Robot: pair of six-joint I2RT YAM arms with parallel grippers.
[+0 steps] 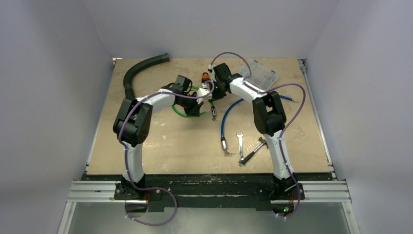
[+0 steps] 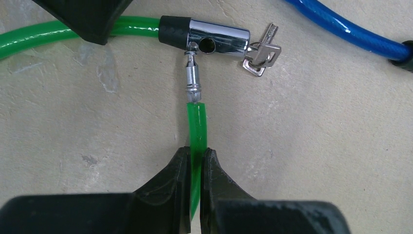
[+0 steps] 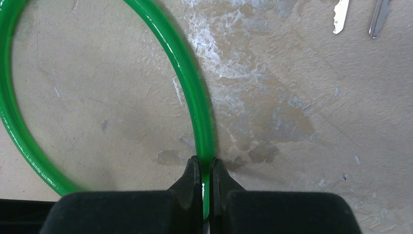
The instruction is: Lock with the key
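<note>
A green cable lock lies in a loop. Its chrome cylinder (image 2: 221,38) has a dark side hole, with keys (image 2: 264,52) at the end. My left gripper is shut on the green cable (image 2: 197,122) behind its metal plug (image 2: 193,75). The plug's tip overlaps the cylinder's edge in the left wrist view, just left of the hole; contact cannot be told. In the right wrist view my right gripper is shut on the other stretch of green cable (image 3: 197,112). Only the key blades (image 3: 341,17) show there; the cylinder is out of view.
A blue cable lock (image 1: 223,129) lies to the right, a wrench (image 1: 240,146) and hammer (image 1: 253,153) nearer the front. An orange-black object (image 1: 205,77) and clear case (image 1: 258,74) stand behind; a dark hose (image 1: 141,67) curves back left. Front left is clear.
</note>
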